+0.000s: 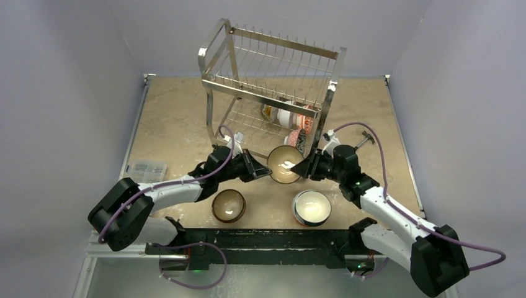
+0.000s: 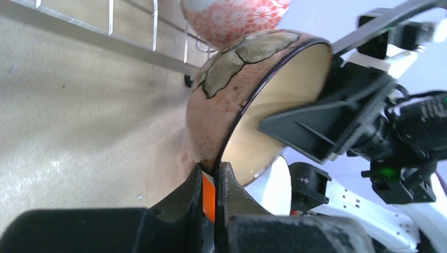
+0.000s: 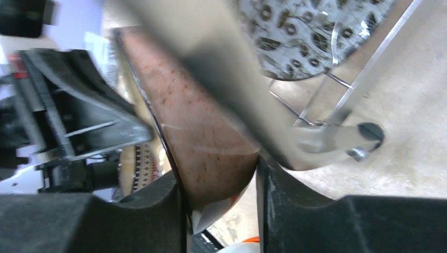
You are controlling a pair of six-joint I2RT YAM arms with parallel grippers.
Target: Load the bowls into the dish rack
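A brown bowl with a cream inside hangs tilted between my two grippers, just in front of the dish rack. In the left wrist view my left gripper is shut on the bowl's rim. My right gripper stands part open at the opposite side, its fingers apart with the bowl's edge still between them. Inside the lower rack level are several bowls, among them a red-patterned bowl at the front right and a white bowl. Another brown bowl rests front left; stacked white bowls sit front right.
The rack's right front leg passes close to the held bowl and right gripper. The upper rack level is empty. A clear plastic box lies at the left, a small hammer-like tool at the right.
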